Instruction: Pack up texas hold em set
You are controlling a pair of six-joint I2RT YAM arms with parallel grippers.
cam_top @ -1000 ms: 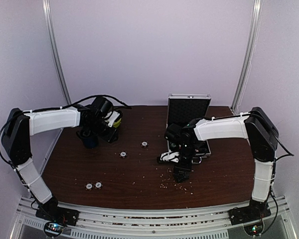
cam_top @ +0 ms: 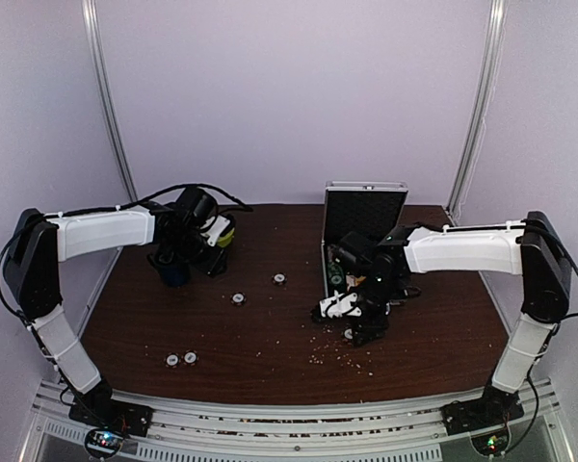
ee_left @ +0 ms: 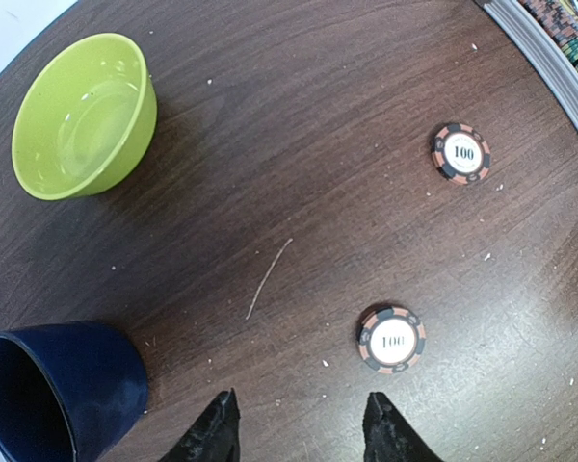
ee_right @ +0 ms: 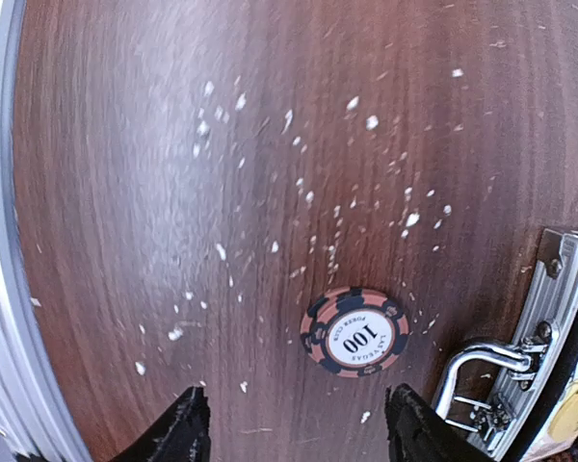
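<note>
The right wrist view shows a stack of two poker chips (ee_right: 354, 332) flat on the table, the top one a 100, just beyond the fingertips of my right gripper, which is open and empty. Under the left arm, two 100 chips lie apart, a nearer chip (ee_left: 391, 340) and a farther chip (ee_left: 460, 153). My left gripper hangs open above the wood, short of the nearer one. At the table's front left, two more chips, one chip (cam_top: 172, 360) and another chip (cam_top: 190, 358), lie side by side. The chip case (cam_top: 364, 212) stands with its lid up, its tray partly hidden behind the right arm.
A green bowl (ee_left: 87, 115) and a dark blue cup (ee_left: 67, 390) stand at the back left. The case's metal handle (ee_right: 477, 366) juts out near the right gripper's stack. Pale crumbs (ee_right: 332, 226) are scattered over the front middle. The front right of the table is clear.
My right arm has shifted to the right, and a stack at its gripper now shows in the top view. The left arm and the other chips stay in place.
</note>
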